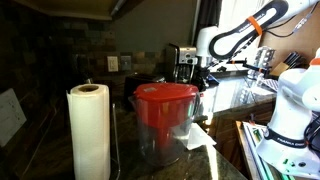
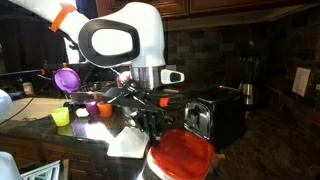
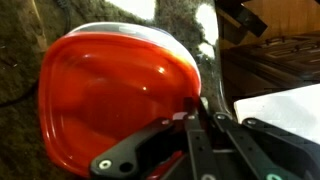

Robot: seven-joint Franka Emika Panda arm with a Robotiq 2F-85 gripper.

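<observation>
A red lid (image 1: 166,92) sits on top of a clear container (image 1: 162,140) on the dark counter. From the wrist view, the lid (image 3: 115,95) fills the left half, and the container's clear rim (image 3: 150,36) shows past its far edge. My gripper is shut at the lid's right edge, with the edge apparently pinched between the fingertips. The lid (image 2: 181,154) appears at the bottom of exterior view 2, with the gripper (image 2: 155,135) at its side. The exact contact is dark and partly hidden.
A paper towel roll (image 1: 90,135) stands left of the container. White paper (image 1: 200,137) lies to its right. A black toaster (image 2: 217,115) stands behind the lid, and colored cups (image 2: 98,108) sit farther left.
</observation>
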